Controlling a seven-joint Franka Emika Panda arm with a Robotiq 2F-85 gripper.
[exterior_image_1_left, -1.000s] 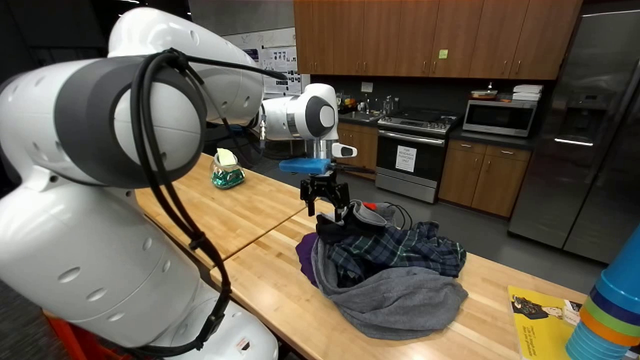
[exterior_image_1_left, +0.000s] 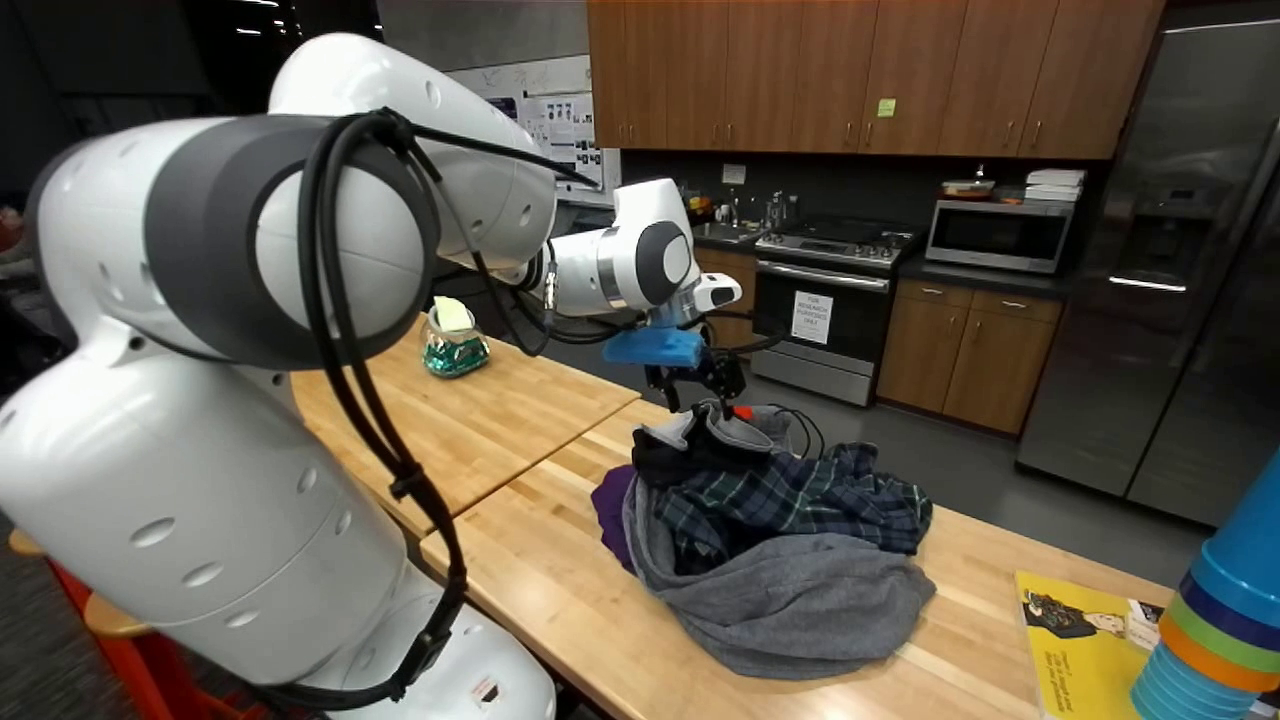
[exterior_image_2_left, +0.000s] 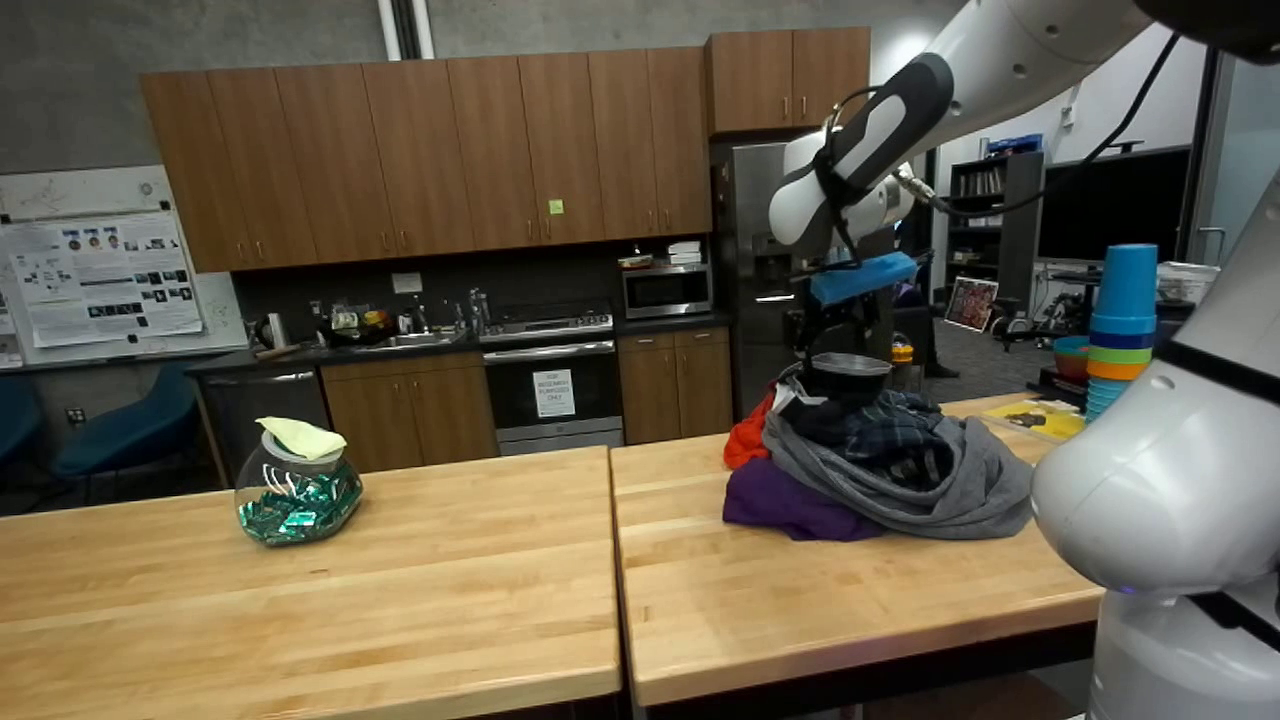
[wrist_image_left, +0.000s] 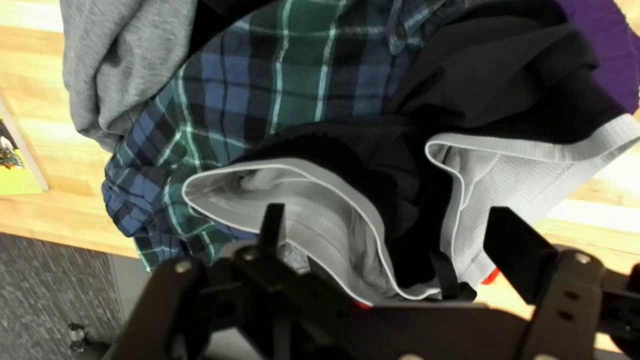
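Observation:
A heap of clothes lies on the wooden table, with black cloth edged in light grey (wrist_image_left: 492, 78) on top. Beneath it are a green and blue plaid shirt (exterior_image_1_left: 798, 492), a grey garment (exterior_image_1_left: 792, 606) and a purple cloth (exterior_image_2_left: 792, 502). Orange-red cloth (exterior_image_2_left: 750, 434) pokes out at one side. Over the black cloth, my gripper stands open, its fingers (wrist_image_left: 516, 255) spread wide across the grey-lined openings. Nothing is gripped between them. Whether a fingertip touches the cloth I cannot tell.
Stacked blue and coloured cups (exterior_image_1_left: 1212, 612) stand at the table's right end beside a yellow book (exterior_image_1_left: 1074, 660). A glass jar with green wrappers (exterior_image_2_left: 300, 490) sits on the other table (exterior_image_2_left: 480, 576). Bare wood lies in front of the heap.
My gripper has moved right in the first exterior view, further over the black cloth, and its wrist is now tilted. The clothes look unmoved.

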